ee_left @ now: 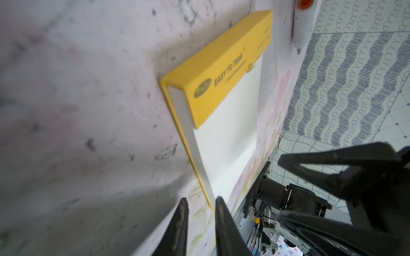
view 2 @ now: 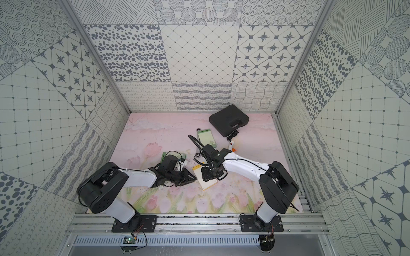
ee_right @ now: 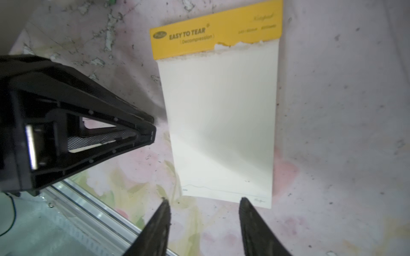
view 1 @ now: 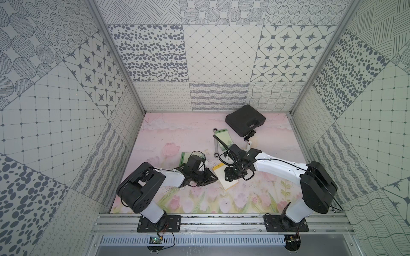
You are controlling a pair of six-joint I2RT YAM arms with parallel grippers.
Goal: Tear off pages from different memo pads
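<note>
A memo pad with a yellow binding marked "EASY TO TEAR" (ee_right: 216,123) lies tilted in the table's front middle, white top page showing, torn paper along its binding. My left gripper is low beside the pad's bottom corner, fingers apart with nothing between them. My right gripper hangs over the pad's bottom end, fingers open and empty. Two green-bound pads also lie on the table, one partly behind my left arm (view 1: 183,157), one farther back (view 1: 222,135).
A grey wrench (view 1: 215,143), a white-and-orange tool (view 2: 231,145) and a black case (view 1: 245,119) with a cable lie behind the arms. The back left of the table is clear.
</note>
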